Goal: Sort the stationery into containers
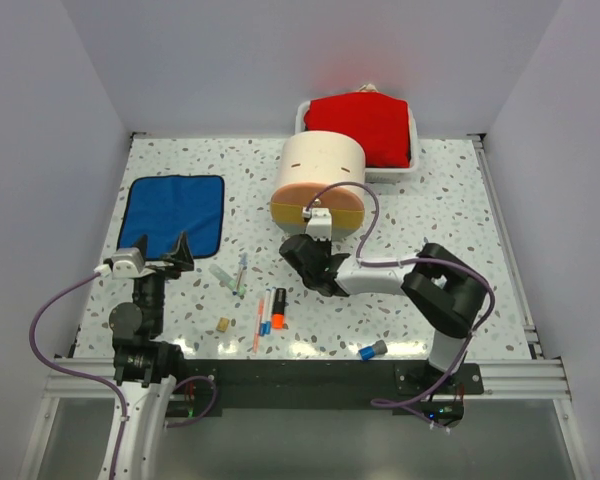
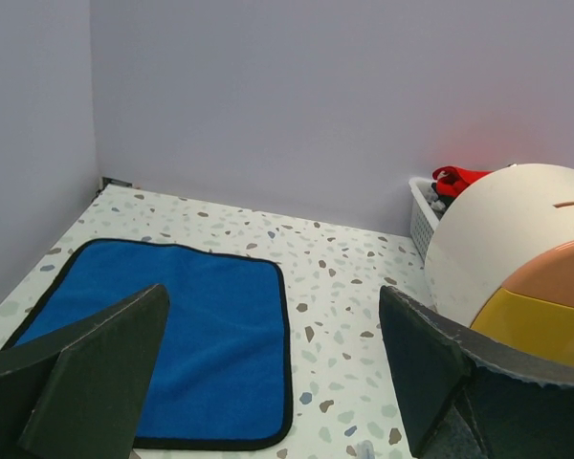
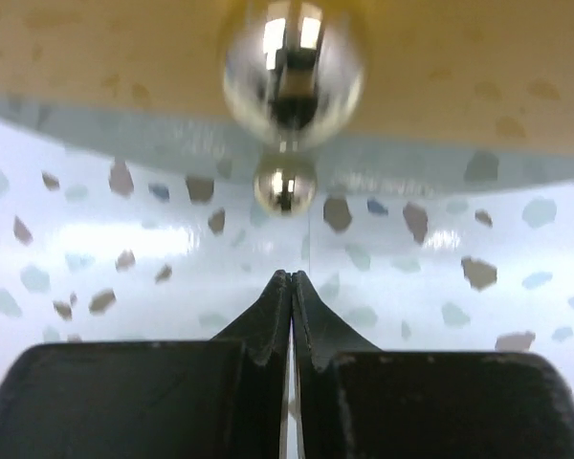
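A white rounded container [image 1: 323, 155] with a yellow drawer front [image 1: 288, 216] stands at the back centre. In the right wrist view, a shiny metal knob [image 3: 292, 72] sticks out from that front. My right gripper is shut with nothing between its fingers; the knob lies beyond the tips, outside them. Over the left side, my left gripper stands open and empty. On the table lie an orange-and-black marker [image 1: 279, 308], slim pens [image 1: 266, 312], an orange pen [image 1: 258, 322], a small yellowish block [image 1: 223, 325] and a blue-capped item [image 1: 372, 350].
A blue mat [image 1: 174, 210] with black edging covers the back left. Behind the container, a white basket [image 1: 414, 140] holds red cloth [image 1: 360, 120]. A pen [image 1: 242, 272] and a pale tube [image 1: 221, 275] lie left of centre. Free table stretches along the right.
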